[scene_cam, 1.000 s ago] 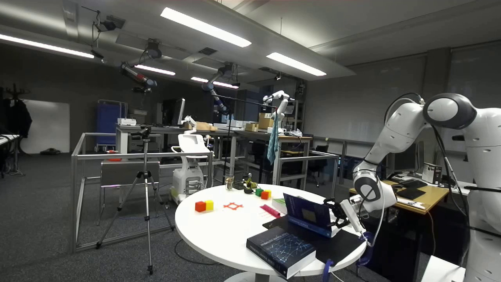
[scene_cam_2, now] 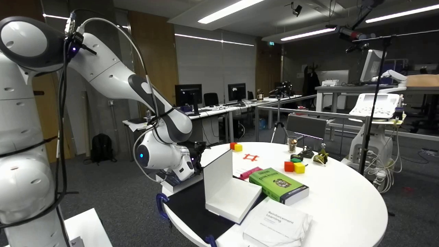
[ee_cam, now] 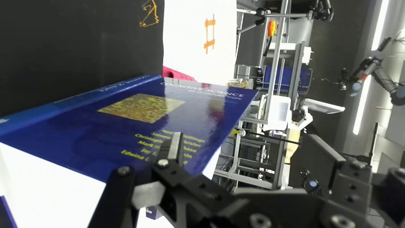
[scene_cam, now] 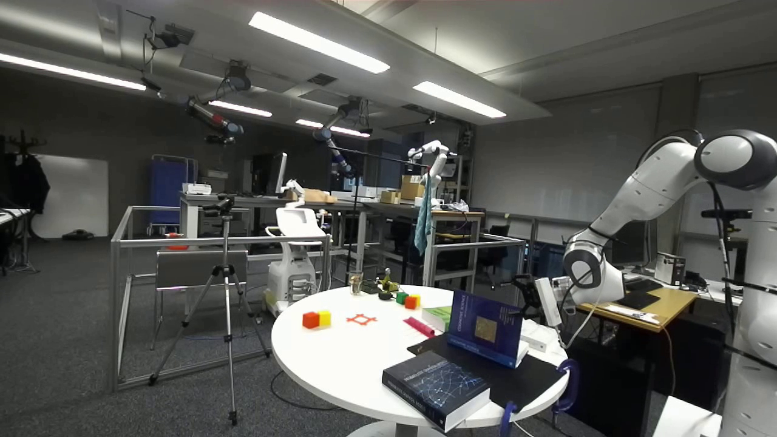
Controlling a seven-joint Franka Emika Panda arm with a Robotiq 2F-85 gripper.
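A blue Cognitive Science book [scene_cam: 477,357] lies on the black mat [scene_cam: 535,376], its front cover [scene_cam: 485,326] raised nearly upright. From the other side, exterior view 2 shows the cover's white inner face [scene_cam_2: 218,175] and the white page block [scene_cam_2: 234,202] flat below it. My gripper [scene_cam_2: 200,158] is on the cover's outer side, close to its upper edge. In the wrist view the gripper has its fingers wide apart, nothing between them. One finger [ee_cam: 173,148] overlaps the blue cover [ee_cam: 125,129] in that view; whether it touches I cannot tell.
A dark book [scene_cam: 437,386] lies at the table's near edge. Beyond the raised cover are a green book [scene_cam_2: 277,184] and a white Reinforcement Learning book [scene_cam_2: 277,224]. Blue clamps [scene_cam_2: 161,204] grip the table rim. The white table's far half [scene_cam: 306,357] has free room.
The cover has swung from a lean toward the front to nearly upright. My gripper, earlier beside the cover's edge, has moved back and up, and the arm has shifted to the right in exterior view 1.
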